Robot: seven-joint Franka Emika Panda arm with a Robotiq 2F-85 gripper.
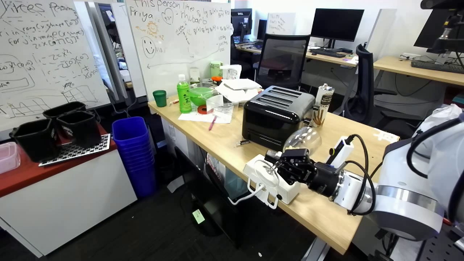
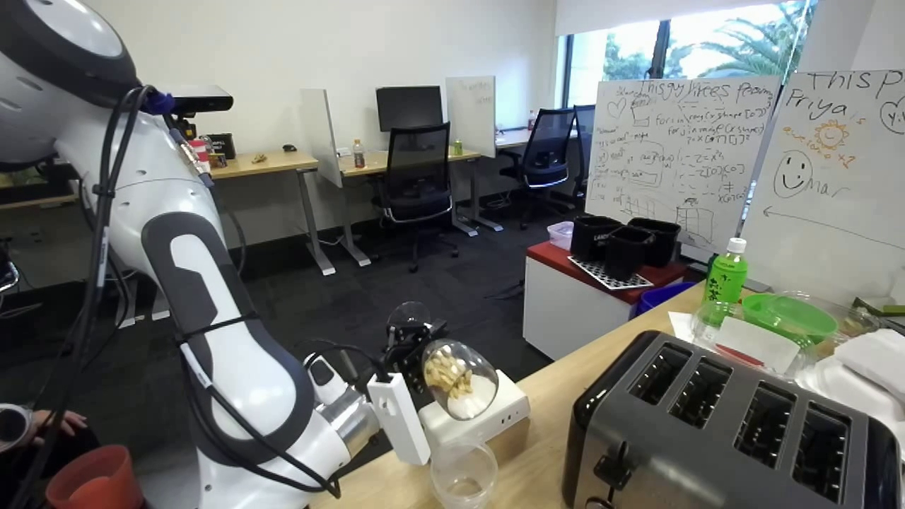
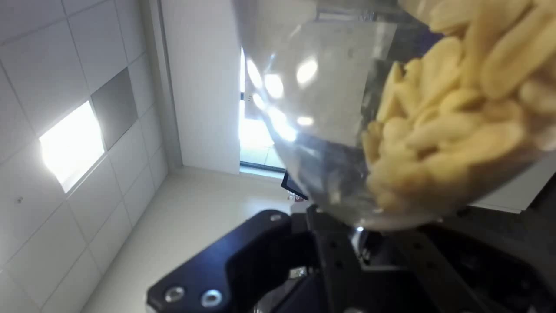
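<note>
My gripper (image 2: 413, 343) is shut on the stem of a clear wine glass (image 2: 447, 352), which is tipped over on its side. Its bowl (image 1: 303, 141) points toward the toaster side and its round foot (image 1: 266, 172) sticks out on the other side of the fingers. Pale, nut-like pieces (image 3: 443, 130) lie inside the bowl, filling much of the right of the wrist view. Below the bowl in exterior view 2, a clear plastic cup (image 2: 464, 479) stands on the table. The stem between the fingers is mostly hidden.
A black toaster (image 1: 278, 116) stands close by. Under the gripper, a white box with sockets (image 1: 290, 191) lies at the table edge. A green bottle (image 1: 183, 95), a green bowl (image 1: 201, 95) and white containers crowd the far end. Bare tabletop (image 1: 324, 213) shows near the arm.
</note>
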